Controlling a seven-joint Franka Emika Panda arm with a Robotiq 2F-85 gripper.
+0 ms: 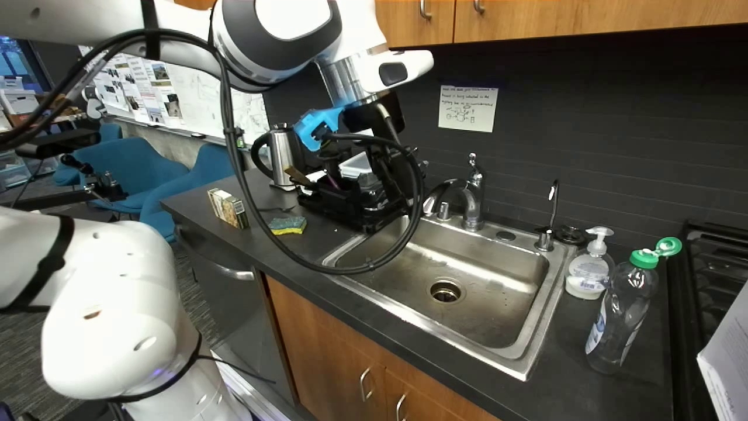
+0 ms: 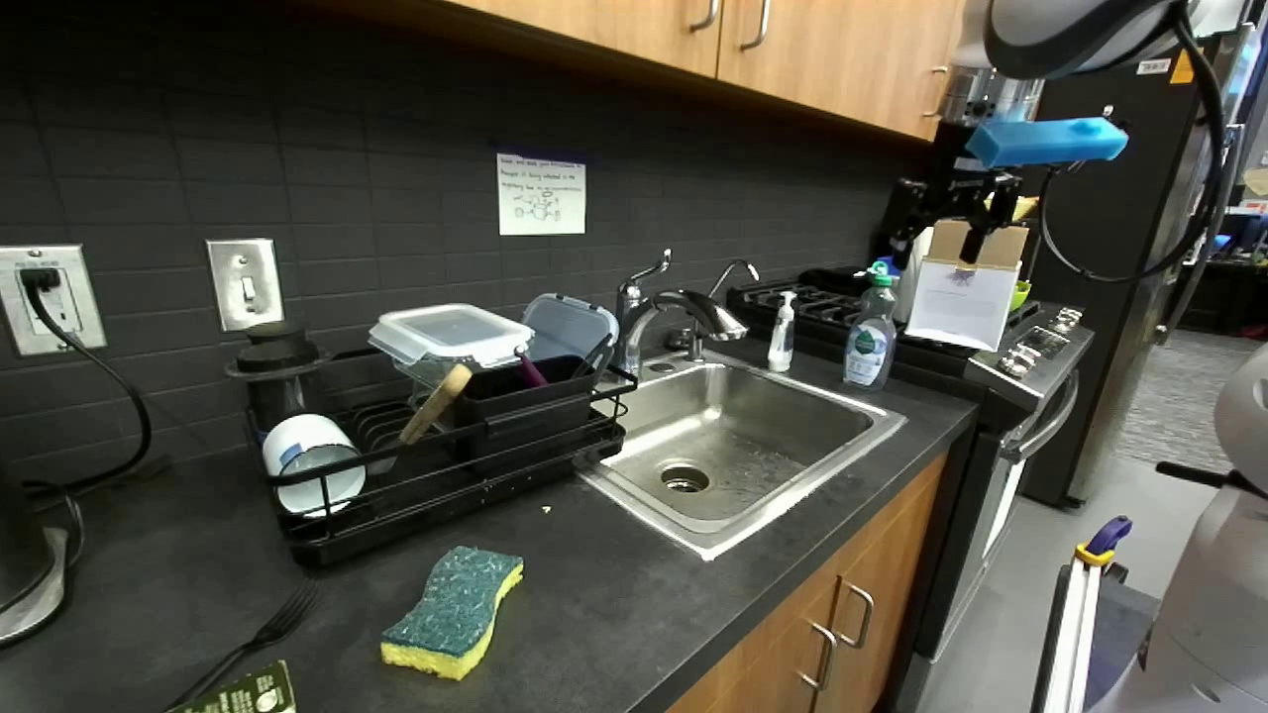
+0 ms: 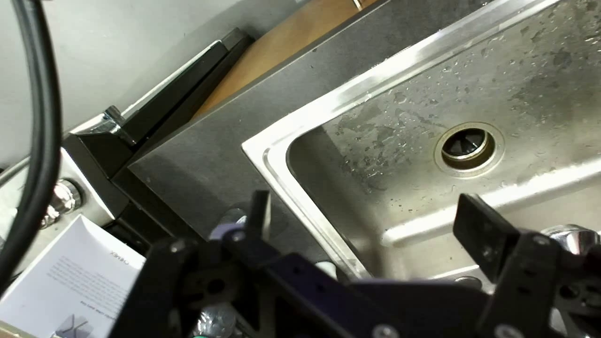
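My gripper (image 2: 938, 248) hangs high above the counter in exterior view 2, open with nothing between its fingers. In the wrist view its two dark fingers (image 3: 485, 236) stand wide apart, with the sink (image 3: 338, 98) below and beyond them. The steel sink holds no objects, only water drops around its drain (image 3: 468, 147). A yellow and green sponge (image 2: 458, 608) lies on the counter left of the sink. To the sink's right stand a clear bottle with a green flip cap (image 1: 624, 309) and a white pump soap bottle (image 1: 590, 266).
A black dish rack (image 2: 440, 505) holds a white mug (image 2: 311, 458) and containers, beside the faucet (image 2: 684, 309). Near the sponge are a fork (image 2: 256, 636) and a small box (image 1: 228, 208). A stove (image 2: 1022, 380) and white paper (image 2: 963, 303) are at the right.
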